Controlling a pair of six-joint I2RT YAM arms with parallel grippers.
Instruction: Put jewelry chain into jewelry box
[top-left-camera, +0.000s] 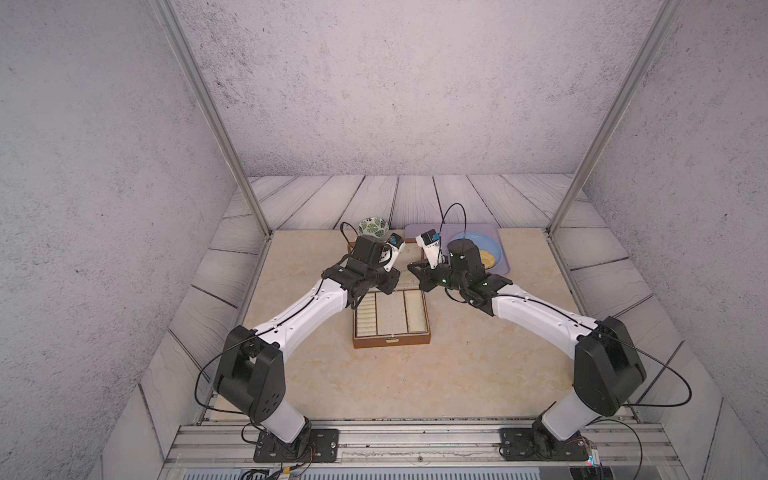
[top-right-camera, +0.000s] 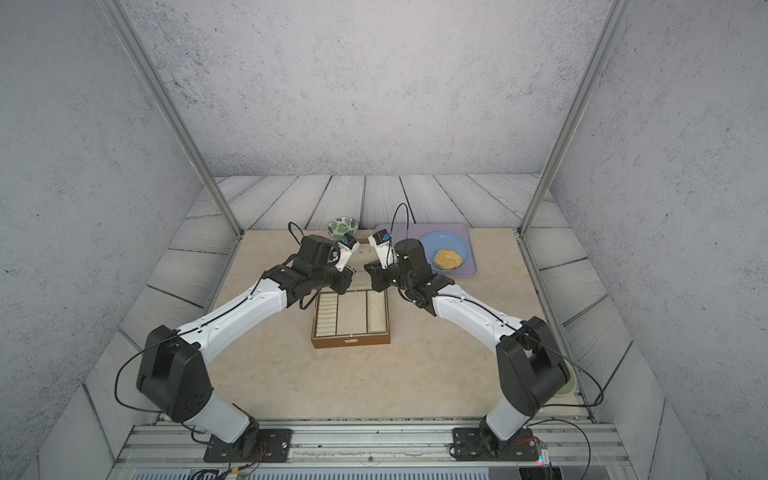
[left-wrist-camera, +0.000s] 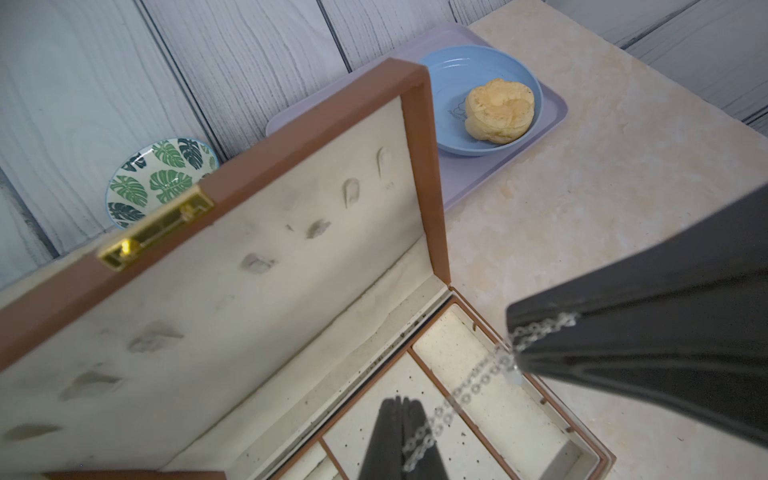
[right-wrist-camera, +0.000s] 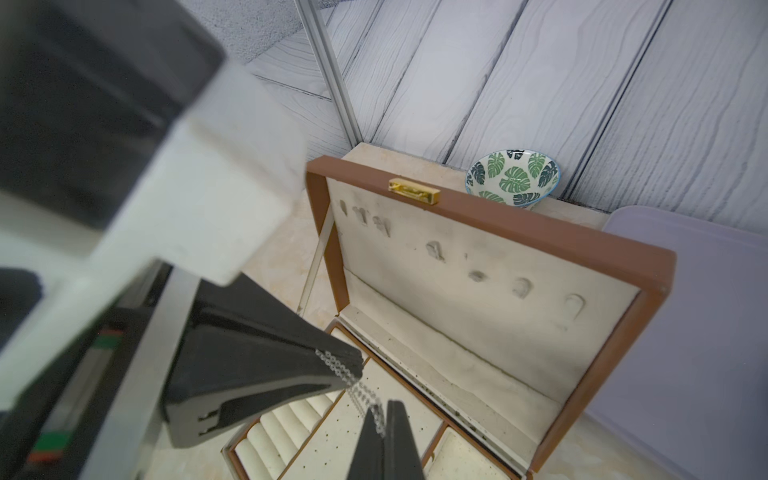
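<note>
A thin silver jewelry chain (left-wrist-camera: 477, 381) runs between my two grippers, seen in both wrist views. My left gripper is shut on one end; my right gripper is shut on the other. In the left wrist view the chain also lies against the side of a right finger (left-wrist-camera: 560, 332). Below them stands the jewelry box (top-right-camera: 350, 341), its brown lid (right-wrist-camera: 512, 226) raised at the back and its cream compartments (top-left-camera: 392, 313) exposed. The chain hangs above the compartments, apart from the lid. From the top views the chain is too small to see.
Behind the lid sits a leaf-patterned bowl (right-wrist-camera: 513, 177). At the back right, a lilac tray (top-right-camera: 472, 260) bears a blue plate (left-wrist-camera: 448, 72) with a bread bun (top-right-camera: 448, 259). The table's front area (top-left-camera: 448, 384) is clear except for a pale green item at the right edge.
</note>
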